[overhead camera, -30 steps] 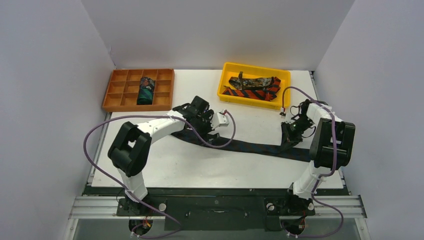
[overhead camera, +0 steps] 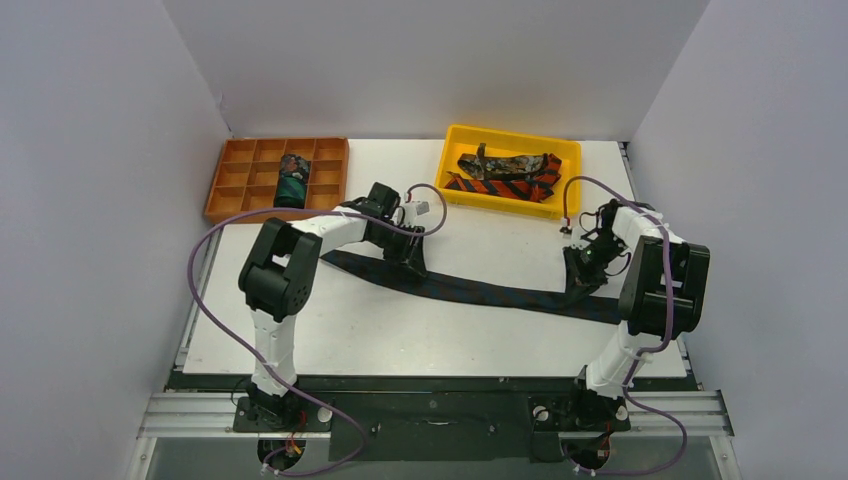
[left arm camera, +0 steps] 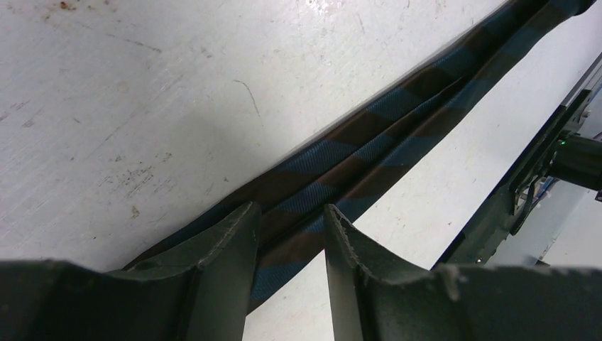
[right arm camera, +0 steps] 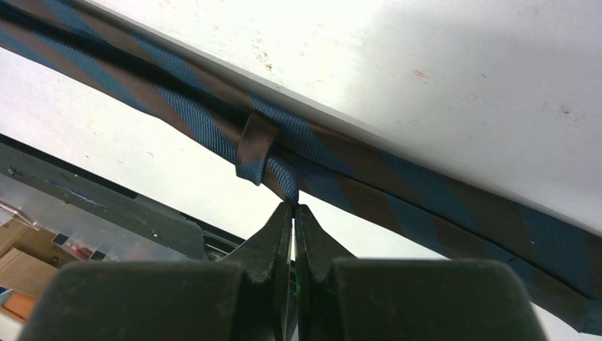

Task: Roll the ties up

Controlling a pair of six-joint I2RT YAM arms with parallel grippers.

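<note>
A long brown-and-blue striped tie [overhead camera: 480, 293] lies stretched slantwise across the white table. My left gripper is down at its left portion, fingers a little apart with lengthwise-folded cloth between them; contact at the tips is partly hidden. Towards the tie's right end, my right gripper is shut on a thin, twisted bit of the striped tie [right arm camera: 285, 177], just beside a small folded-over piece lying on the cloth. Beyond that spot the tie carries on flat to the right, two layers showing.
A brown compartment tray [overhead camera: 232, 178] at the back left holds a dark rolled tie [overhead camera: 292, 182]. At the back right, a yellow bin [overhead camera: 448, 160] contains camouflage and orange-striped ties [overhead camera: 505, 185]. Bare table shows in front of the stretched tie.
My left gripper has travelled leftward along the tie, and the tie's left end now shows more. The right arm has barely moved.
</note>
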